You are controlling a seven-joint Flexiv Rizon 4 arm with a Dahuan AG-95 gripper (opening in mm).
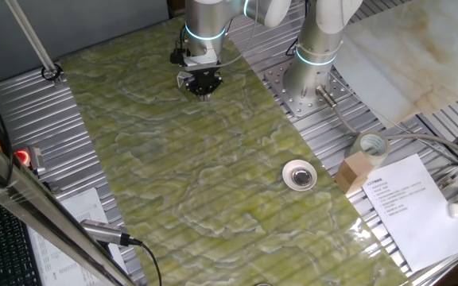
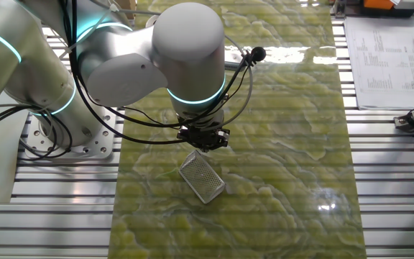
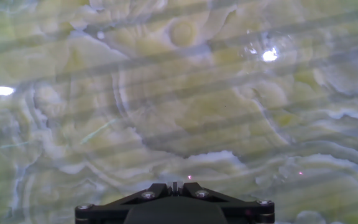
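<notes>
My gripper (image 1: 204, 96) hangs over the far part of the green marbled sheet. Its black fingers meet in the wrist view (image 3: 175, 188), with nothing visible between them. In exterior view 2, a pale rectangular object with a mesh-like face (image 2: 202, 176) lies on the sheet just beside the gripper (image 2: 205, 146). The arm hides that piece in exterior view 1, and it is outside the wrist view. A white round dish with a metal centre (image 1: 299, 175) sits on the sheet near its right edge, well away from the gripper.
Off the sheet's right edge stand a wooden block (image 1: 355, 172), a tape roll (image 1: 370, 148) and a printed page (image 1: 422, 210). A metal pole (image 1: 50, 210) crosses the left foreground. The middle of the green sheet (image 1: 205, 175) is bare.
</notes>
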